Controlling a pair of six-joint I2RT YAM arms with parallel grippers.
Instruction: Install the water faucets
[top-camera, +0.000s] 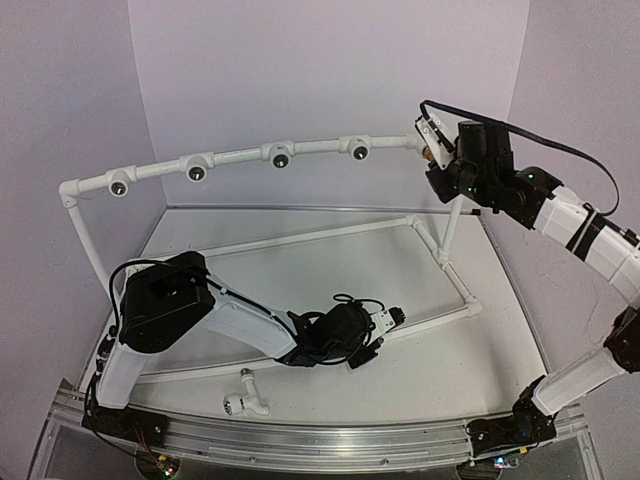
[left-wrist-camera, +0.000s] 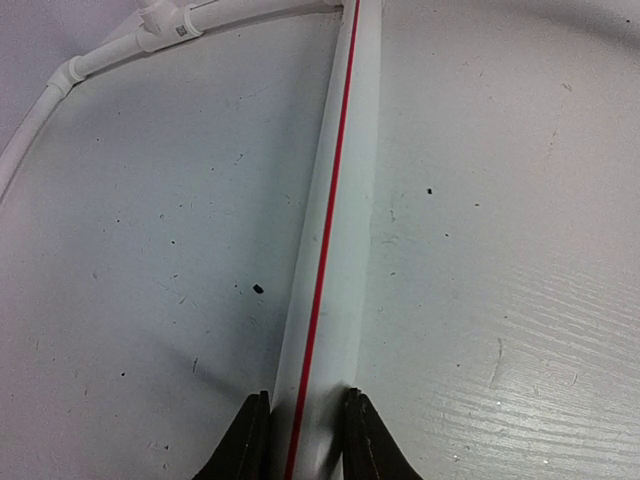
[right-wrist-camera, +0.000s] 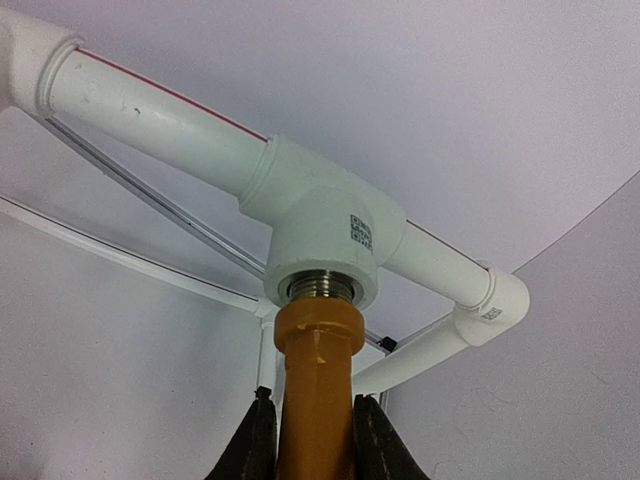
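Note:
My right gripper (top-camera: 438, 158) is at the right end of the upper pipe rail (top-camera: 235, 156), shut on an orange faucet (right-wrist-camera: 318, 400). The faucet points at a white tee fitting (right-wrist-camera: 310, 230), its metal thread at the socket's mouth, partly showing. My left gripper is shut on a white pipe with a red stripe (left-wrist-camera: 325, 250), low at the front of the frame in the top view. Four other tees with dark sockets (top-camera: 281, 160) line the upper rail.
A loose white fitting assembly (top-camera: 247, 400) lies on the floor in front of the frame. The lower pipe frame (top-camera: 300, 237) rests on the board. Walls surround the back and sides.

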